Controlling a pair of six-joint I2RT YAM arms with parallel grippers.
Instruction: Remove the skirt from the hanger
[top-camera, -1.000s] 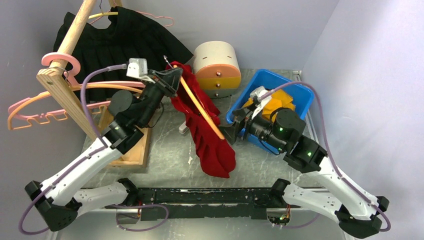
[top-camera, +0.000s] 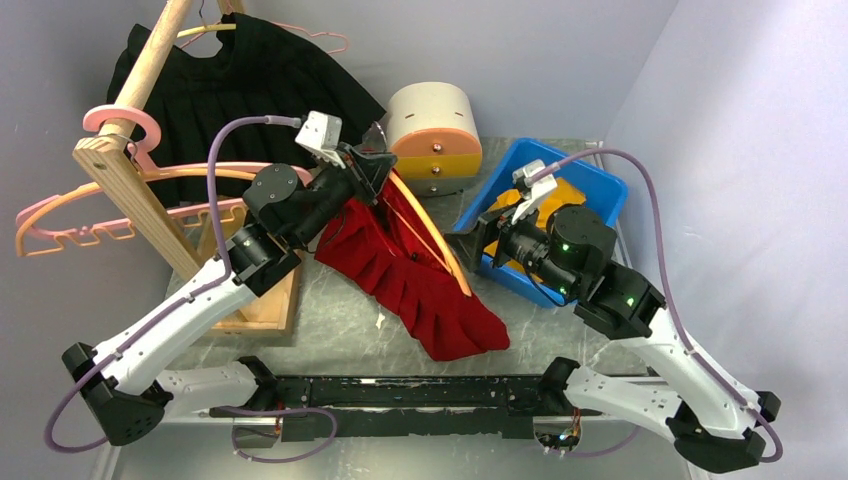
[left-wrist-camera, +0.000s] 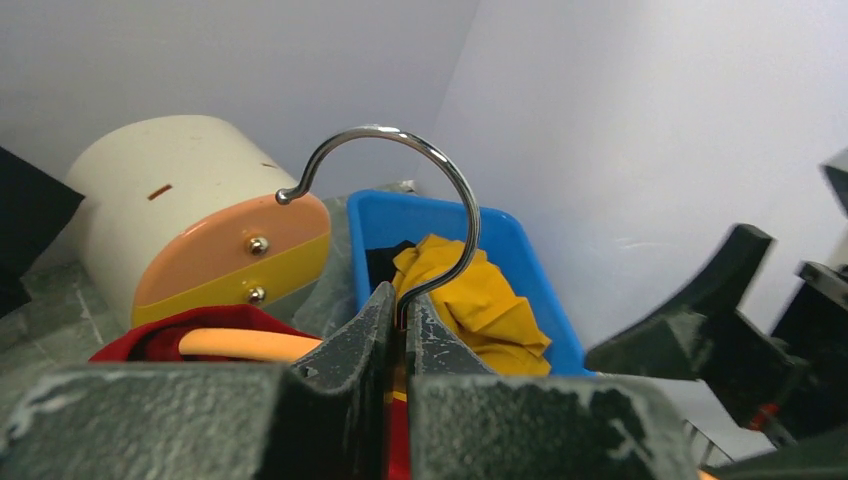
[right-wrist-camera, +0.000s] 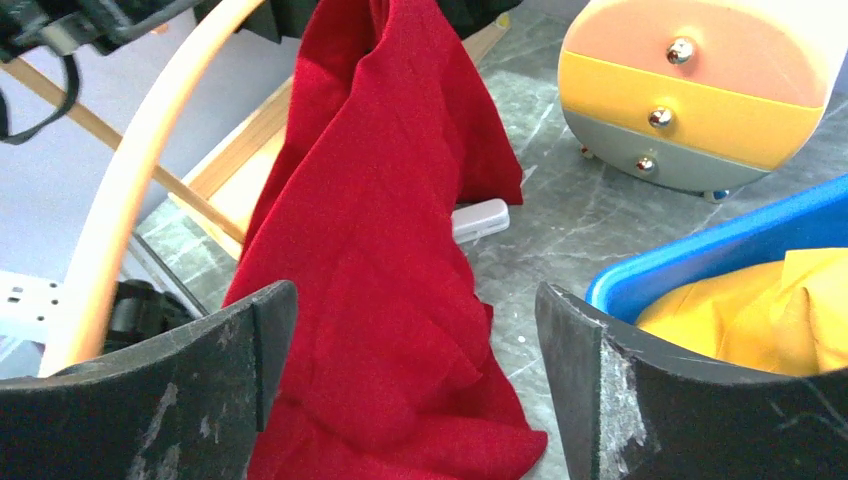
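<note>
The metal hook (left-wrist-camera: 470, 220) of an orange hanger (top-camera: 427, 228) rises between the fingers of my left gripper, which is shut on the hanger just below it. Tilted, the hanger slopes down to the right in the top view. The red skirt (top-camera: 430, 310) hangs along it, bunched near the left gripper; whether any clip still grips the cloth is hidden. Close to the hanger's lower right end, my right gripper (top-camera: 463, 245) is open. In the right wrist view its fingers (right-wrist-camera: 265, 350) stand wide apart, with the skirt showing beyond them and none visibly pinched.
Behind the right arm sits a blue bin (top-camera: 605, 185) with yellow cloth (top-camera: 565, 200) inside. A small rounded drawer chest (top-camera: 435, 120) stands at the back. On the left, a wooden rack (top-camera: 130, 185) carries hangers and a black garment (top-camera: 215, 85).
My left gripper has moved right with the hanger, and the skirt's lower end has swung right. My right gripper has moved up slightly in the top view, still beside the hanger's lower end.
</note>
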